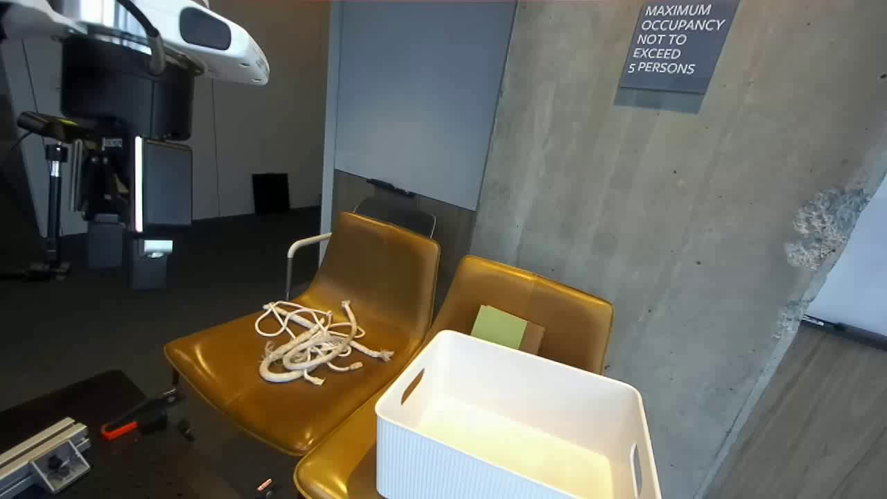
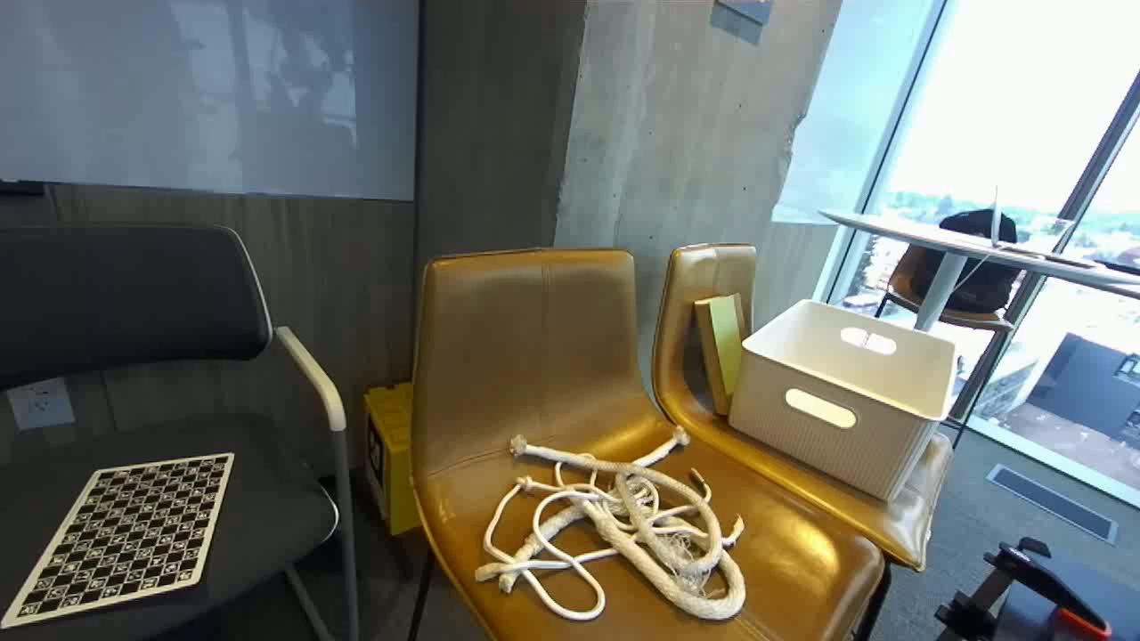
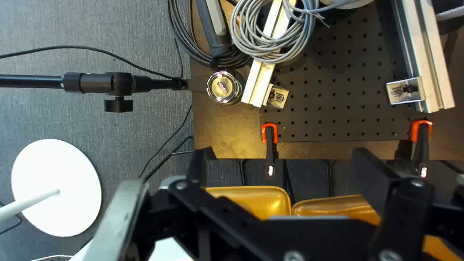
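Note:
High at the left of exterior view 1 hangs my gripper (image 1: 127, 256), pointing down and well away from the chairs. In the wrist view its two dark fingers stand wide apart; it is open and empty. A tangle of white rope (image 1: 309, 342) lies on the seat of the left brown chair (image 1: 378, 278), with thick and thin lengths looped over each other and frayed or knotted ends, clearer in exterior view 2 (image 2: 631, 523). On the neighbouring brown chair (image 1: 574, 320) rests a white ribbed basket (image 1: 466, 461). Its visible inside is empty.
Behind the basket, a green and brown block (image 1: 499, 327) leans on the chair back. A perforated table (image 3: 343, 100) carries rails, coiled cable (image 3: 278, 48) and orange-tipped clamps (image 3: 270, 148) at its edge. A dark chair (image 2: 128, 299) holds a patterned board (image 2: 128, 534).

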